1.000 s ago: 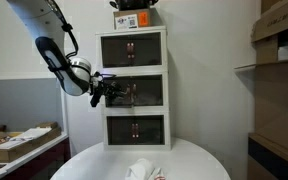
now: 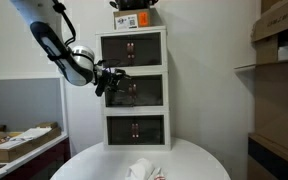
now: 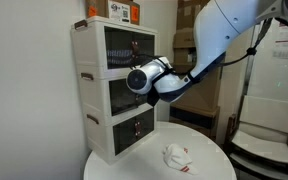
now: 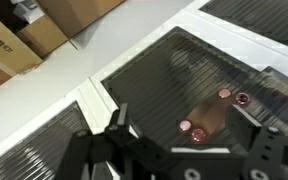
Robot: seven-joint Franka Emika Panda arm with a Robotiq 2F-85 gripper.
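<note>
A white cabinet (image 2: 164, 110) holds three stacked dark-fronted compartments, and my gripper (image 2: 108, 80) is at the left part of the middle one. In exterior view 2 the arm partly covers that middle front (image 3: 124, 97). Seen from the wrist, my gripper is open, its dark fingers (image 4: 120, 118) wide apart with nothing between them. Reddish-brown handles (image 4: 206, 116) with round knobs show on the dark front ahead, near the right finger. A crumpled white cloth (image 2: 141, 169) rests on the round white table (image 2: 199, 163).
An orange-brown box (image 2: 131, 20) sits atop the cabinet. To the left, a side table carries a cardboard tray (image 2: 22, 145); shelving with cardboard boxes (image 2: 277, 95) stands at the right. A chair (image 3: 264, 130) is beyond the round table, whose top is mostly clear.
My gripper now stands higher and a little farther right than about a second ago, against the middle compartment. The cabinet and cloth look unchanged.
</note>
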